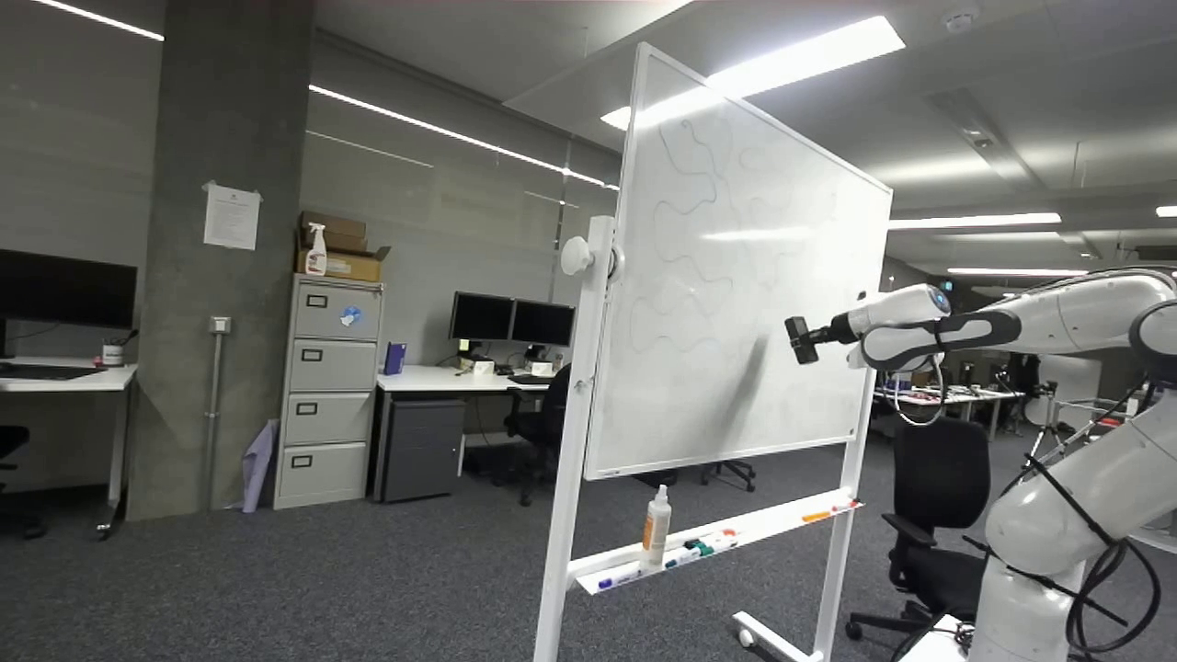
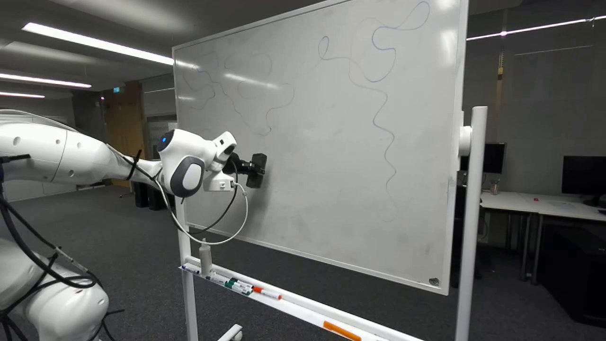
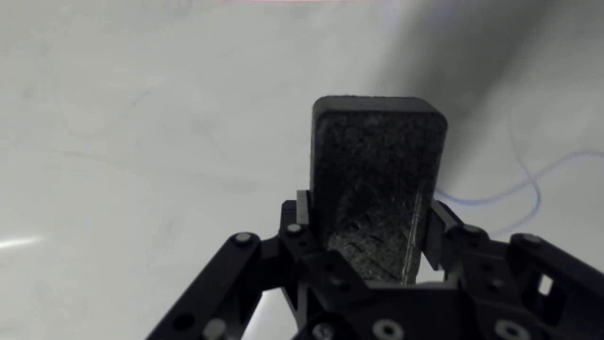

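A black block-shaped eraser [image 3: 376, 170] is held between the two fingers of my gripper, which is shut on it. The whiteboard [image 2: 335, 165] stands upright in front of me, with faint wavy lines in its upper part. In exterior view 1 the eraser [image 1: 802, 340] is tilted, and the gripper [image 1: 818, 335] reaches toward the board from the right. In exterior view 2 the eraser [image 2: 256, 170] overlaps the board's left part; whether it touches the surface I cannot tell. A blue line [image 3: 481, 201] shows on the board right of the eraser in the wrist view.
The tray [image 2: 307, 309] below the board carries a spray bottle [image 1: 657, 528], several markers and an orange marker [image 2: 342, 330]. A black office chair [image 1: 938, 485] stands beside the arm's base. The lower part of the board is free of objects.
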